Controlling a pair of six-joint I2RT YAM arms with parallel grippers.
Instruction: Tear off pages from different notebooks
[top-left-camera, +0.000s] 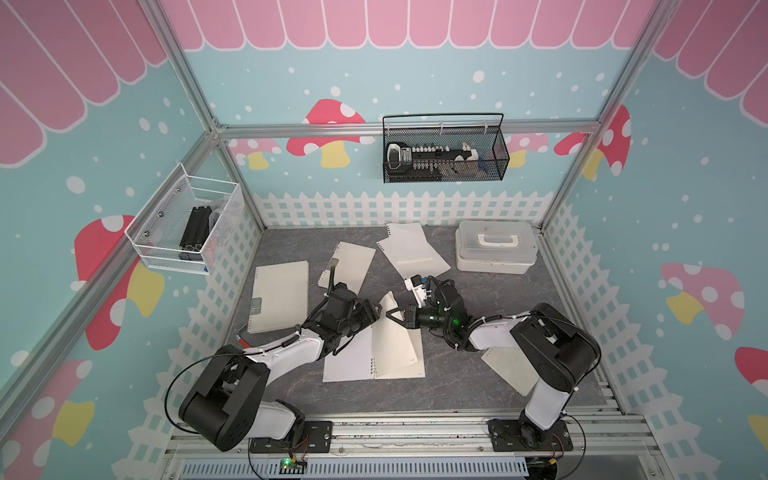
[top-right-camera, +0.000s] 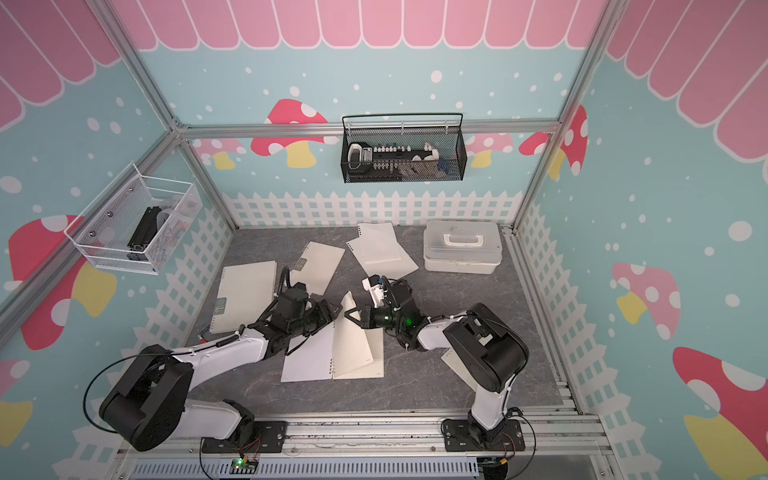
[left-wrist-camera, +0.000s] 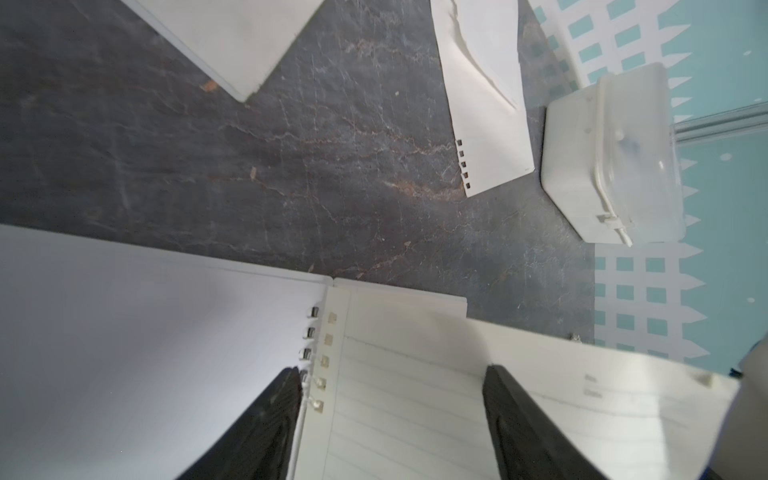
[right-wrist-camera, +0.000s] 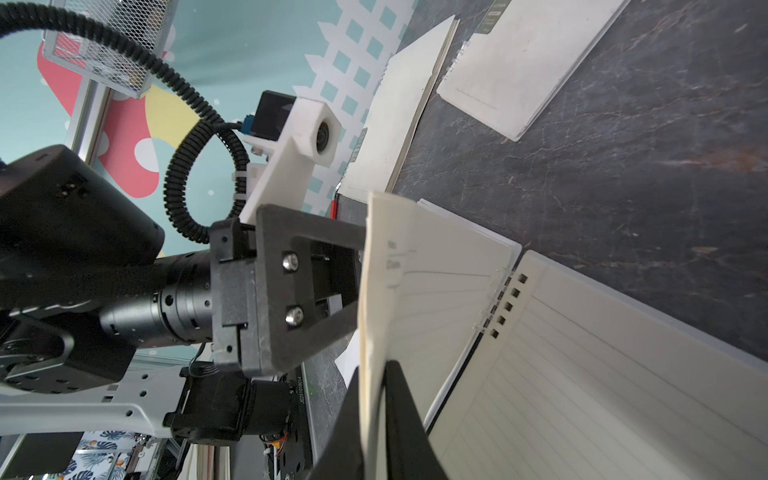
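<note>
An open spiral notebook (top-left-camera: 346, 361) lies at the front middle, its cream lined page (top-left-camera: 392, 348) lifted on the right side. My left gripper stands open above the spiral binding, that page's edge just beyond its fingers. My right gripper is at the upper corner of the raised page, which stands edge-on between or against its fingertips; I cannot tell whether it grips it. Loose torn sheets (top-left-camera: 408, 248) lie at the back middle. More notebooks (top-left-camera: 278, 296) lie to the left, and another pad (top-left-camera: 508, 368) is partly under the right arm.
A translucent toolbox (top-left-camera: 495, 247) stands at the back right. A red-handled tool (top-left-camera: 244, 341) lies at the far left. Wire baskets hang on the back (top-left-camera: 445, 152) and left walls. Bare table shows between the notebooks and at the front edge.
</note>
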